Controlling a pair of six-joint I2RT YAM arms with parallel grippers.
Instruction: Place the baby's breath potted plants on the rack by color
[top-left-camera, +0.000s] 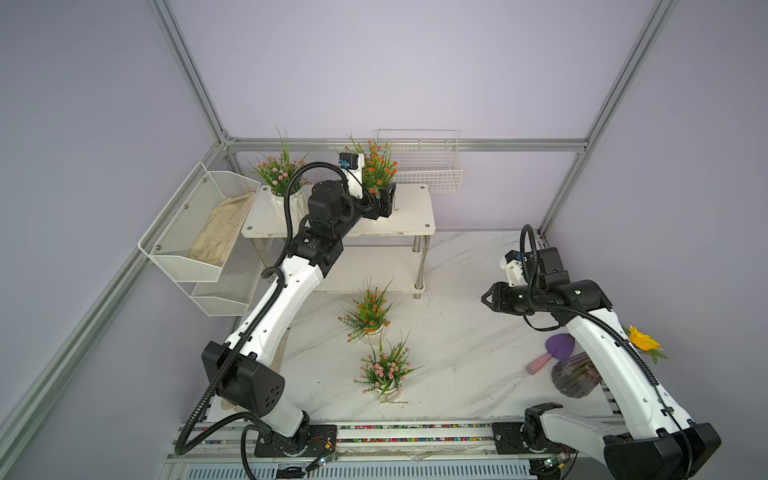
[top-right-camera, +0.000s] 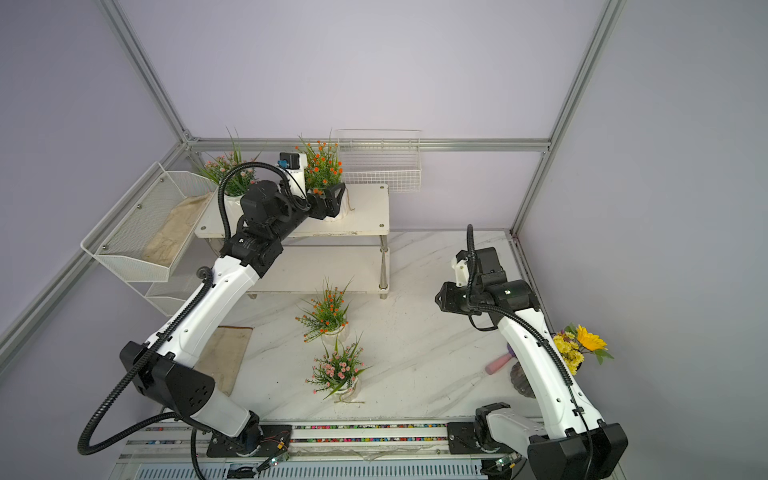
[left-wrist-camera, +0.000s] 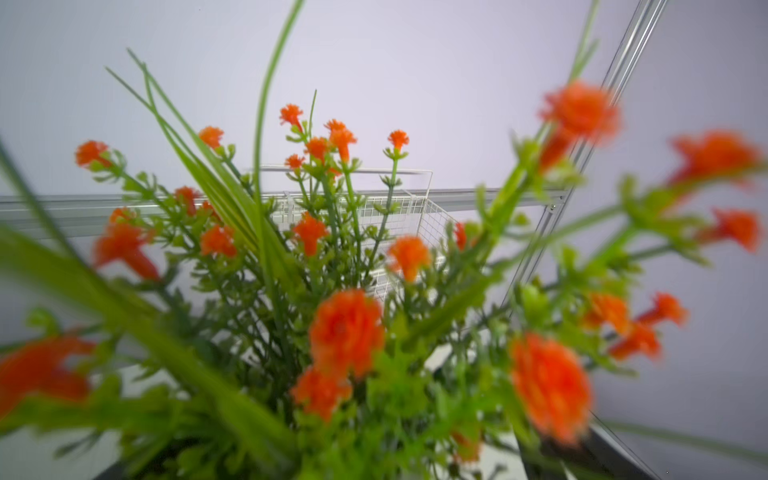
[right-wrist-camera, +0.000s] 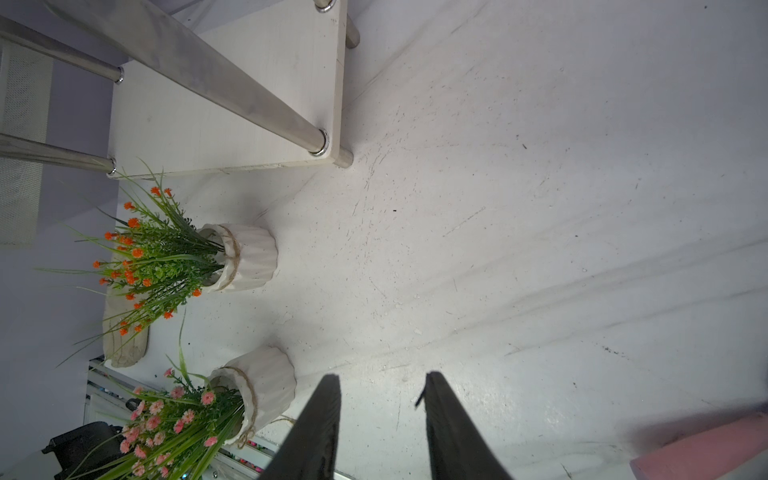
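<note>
On the rack's top shelf (top-left-camera: 412, 212) stand a pink-flowered plant (top-left-camera: 280, 174) in a white pot at the left and an orange-flowered plant (top-left-camera: 379, 169) right of it. My left gripper (top-left-camera: 385, 201) is at the orange plant's pot, its fingers spread to both sides; leaves hide whether they touch it. Orange blooms (left-wrist-camera: 345, 332) fill the left wrist view. On the table, a second orange plant (right-wrist-camera: 238, 257) and a second pink plant (right-wrist-camera: 260, 392) stand upright in white pots. My right gripper hangs right of them, open and empty.
The lower shelf (top-left-camera: 376, 264) looks bare where it shows. A white mesh basket (top-left-camera: 188, 264) is at the left, a wire basket (top-left-camera: 428, 180) behind the rack. A purple-and-pink tool (top-left-camera: 560, 346) and a vase (top-left-camera: 576, 376) lie near the right arm. Mid-table is clear.
</note>
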